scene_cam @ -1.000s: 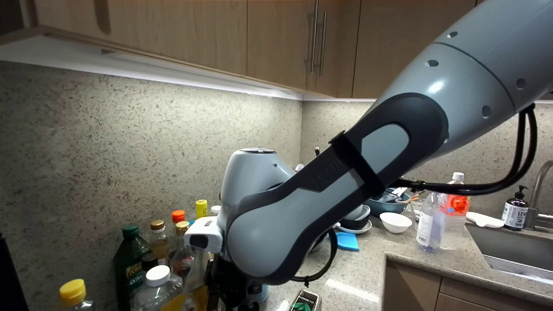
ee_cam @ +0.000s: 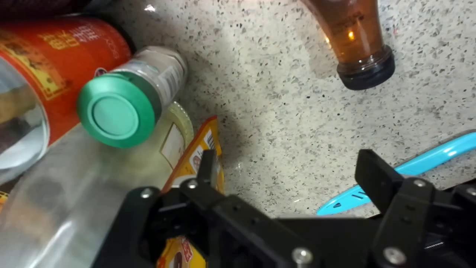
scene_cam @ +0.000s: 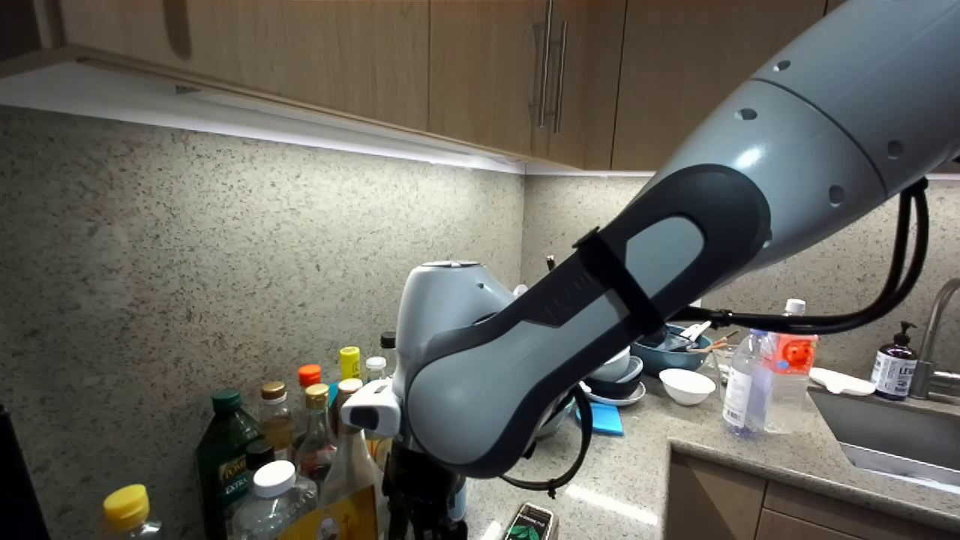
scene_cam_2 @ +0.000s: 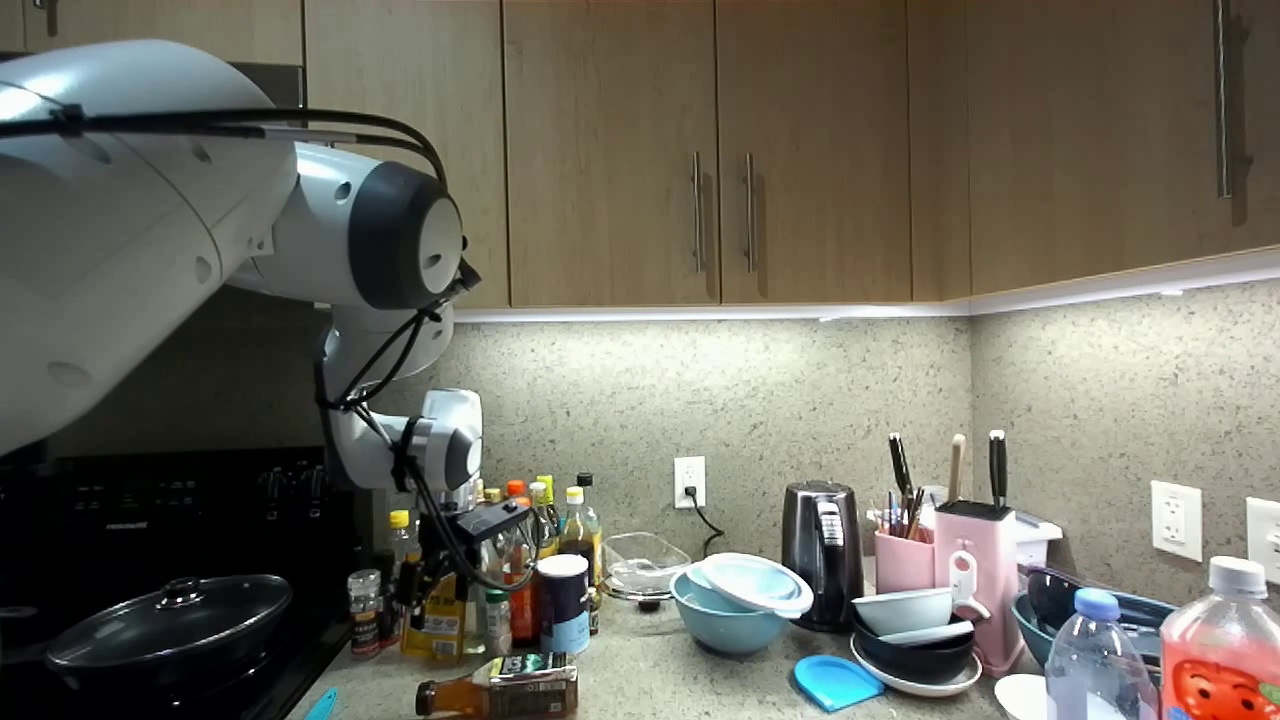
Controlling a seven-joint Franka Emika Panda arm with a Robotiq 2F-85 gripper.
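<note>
My gripper stands open, its two black fingers (ee_cam: 206, 167) wide apart, with bare counter and the tip of a turquoise utensil showing between them. Past the fingers, an amber bottle (ee_cam: 352, 31) with a black cap lies on its side in the wrist view; exterior view 2 shows this bottle (scene_cam_2: 504, 690) on the front of the counter. A turquoise utensil (ee_cam: 428, 160) lies partly behind the right finger. An orange-yellow packet (ee_cam: 203, 145) is right beside the left finger, which covers part of it. In exterior view 1 the gripper (scene_cam: 423, 513) is low beside the bottles, its tips out of frame.
A green-capped jar (ee_cam: 118, 111), a red can (ee_cam: 84, 44) and a clear container (ee_cam: 89, 196) crowd the left side. Several sauce bottles line the wall. A lidded pan (scene_cam_2: 174, 630) sits on the stove; bowls (scene_cam_2: 732, 618) stand farther right. Bare counter (ee_cam: 267, 89) lies between jar and bottle.
In exterior view 1 the wrist and gripper have shifted slightly right and tilted a little, uncovering more of the bottles behind. The bottles and bowls look unmoved.
</note>
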